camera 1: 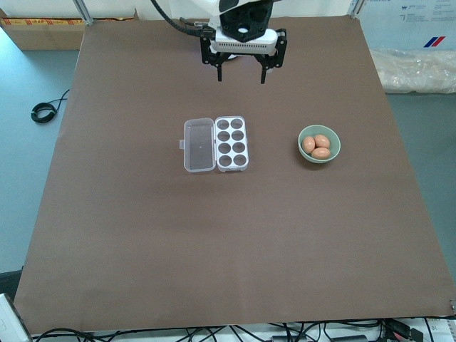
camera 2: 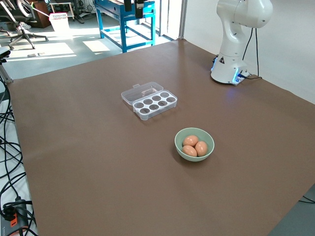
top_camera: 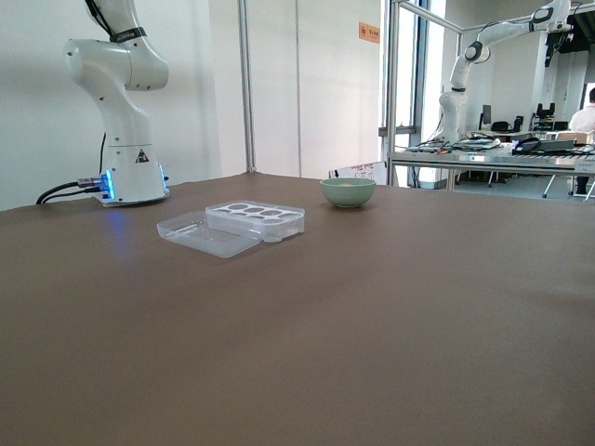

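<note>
An egg carton (camera 1: 231, 143) of clear plastic lies open, lid to one side, its round wells empty; it also shows in the top view (top_camera: 255, 218) and right view (camera 2: 154, 104). A pale green bowl (camera 1: 306, 130) holding three brown eggs (camera 1: 320, 153) sits to its right in the left view; the right view shows the same bowl (camera 2: 193, 130). The black gripper (camera 1: 241, 75) hangs near the back edge above the carton, fingers apart, nothing between them.
The brown table (camera 1: 228, 242) is otherwise clear. The robot base (camera 2: 227, 69) stands at its edge. Cables (camera 2: 10, 162) run along another edge, off the work area.
</note>
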